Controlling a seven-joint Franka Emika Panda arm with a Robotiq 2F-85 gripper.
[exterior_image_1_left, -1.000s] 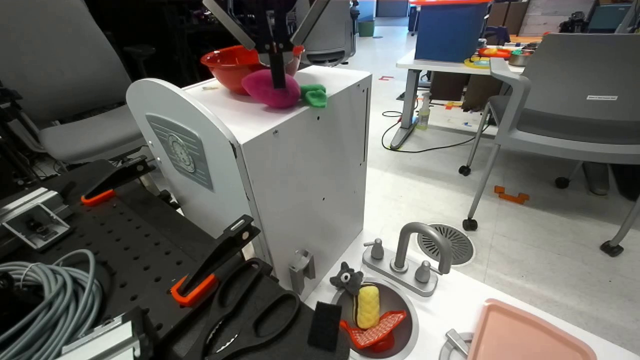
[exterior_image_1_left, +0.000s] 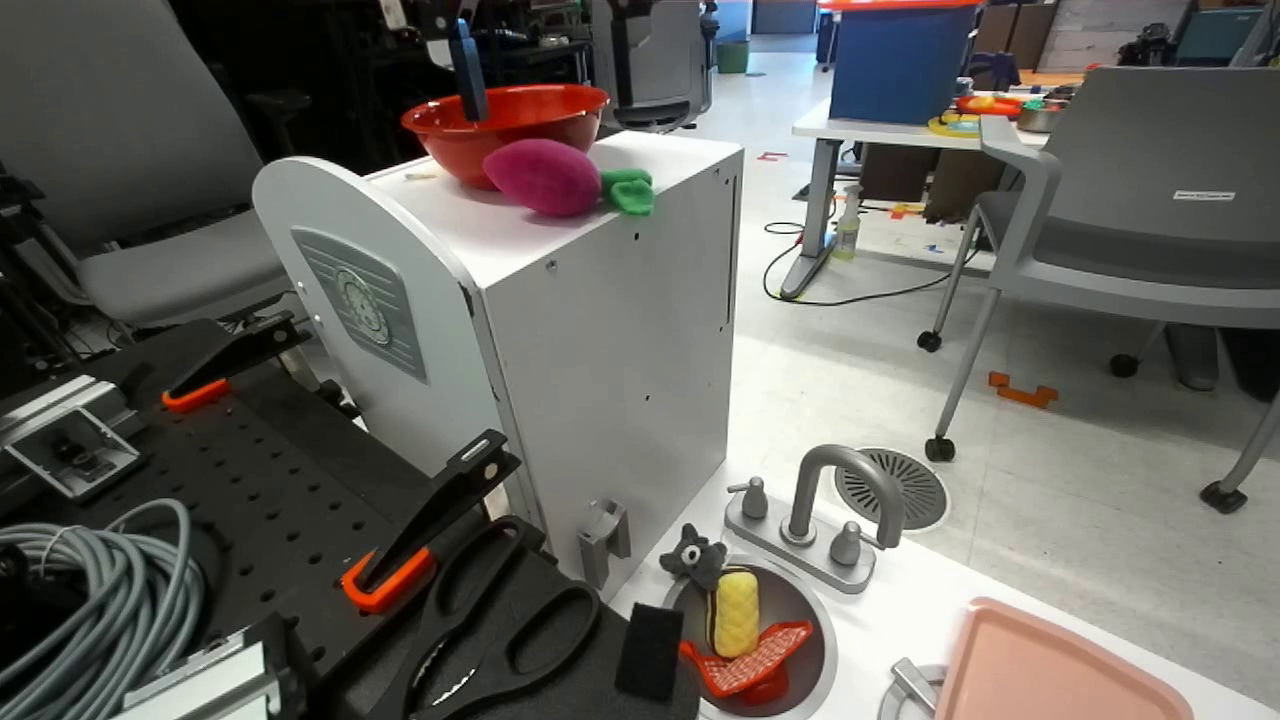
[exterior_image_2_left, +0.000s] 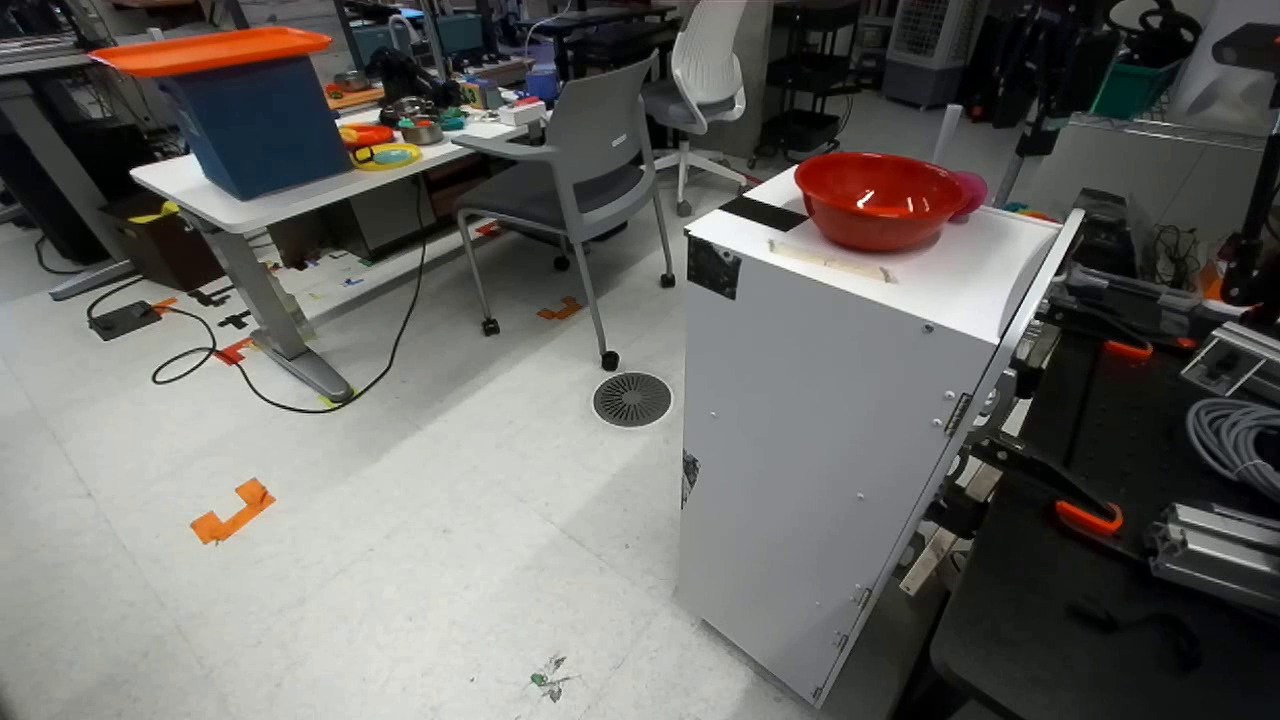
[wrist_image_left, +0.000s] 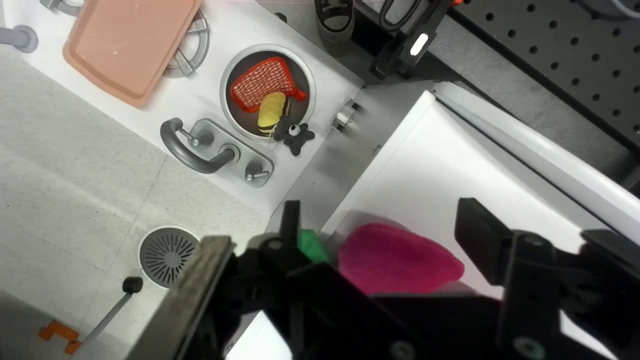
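Observation:
A magenta plush vegetable (exterior_image_1_left: 546, 178) with a green leafy end (exterior_image_1_left: 627, 192) lies on the white cabinet top (exterior_image_1_left: 648, 154), in front of a red bowl (exterior_image_1_left: 516, 126). The bowl (exterior_image_2_left: 879, 202) looks empty in exterior view 2, with only a bit of the plush (exterior_image_2_left: 970, 194) showing behind it. In the wrist view my gripper has its fingers wide apart, nothing held between them. Below and between them rests the plush (wrist_image_left: 396, 258), partly covered by the gripper body. Exterior view 1 shows only a slim part of the gripper above the bowl.
Beside the cabinet, a sink basin (wrist_image_left: 231, 111) holds a red mesh item (wrist_image_left: 259, 84) and yellow toy (wrist_image_left: 271, 111); a grey plush (wrist_image_left: 294, 135) sits at its rim. The faucet (wrist_image_left: 195, 159) and a pink tray (wrist_image_left: 132, 48) stand nearby. A raised panel (exterior_image_1_left: 360, 300) edges the cabinet.
A second ago the gripper was down in front of the magenta plush. It has since opened its fingers and moved up, mostly out of exterior view 1; the plush has stayed in place.

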